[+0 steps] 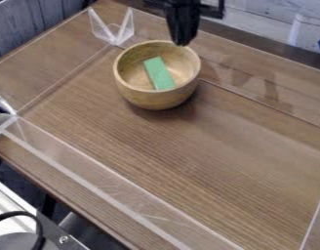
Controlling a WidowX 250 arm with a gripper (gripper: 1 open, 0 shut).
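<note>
A light wooden bowl (pixel 176 98) sits on the wooden table (pixel 189 176) in the upper middle, with a green rectangular block (pixel 159 74) lying inside it. The dark gripper (pixel 180 37) is at the top edge, above and behind the bowl's back rim, shut with nothing visible between its fingers; its upper part is out of frame.
Clear plastic strips run along the table's left side. A translucent angular piece stands at the back left of the bowl. The table's front and right are clear. Cables and a white device lie at the lower left.
</note>
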